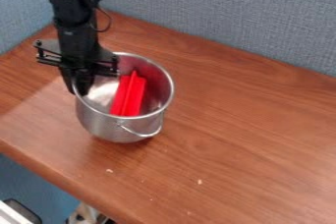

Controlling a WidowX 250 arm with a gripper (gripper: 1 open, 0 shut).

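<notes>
A steel pot (138, 124) with a wire handle stands on the wooden table near its left side, holding red blocks (129, 94). My black gripper (82, 84) is at the pot's left rim, its fingers shut; whether the rim is between them is hard to make out.
The wooden table (250, 149) is clear to the right and behind the pot. A grey-blue wall runs along the back and left. The table's front edge is at the lower left, with some equipment below it.
</notes>
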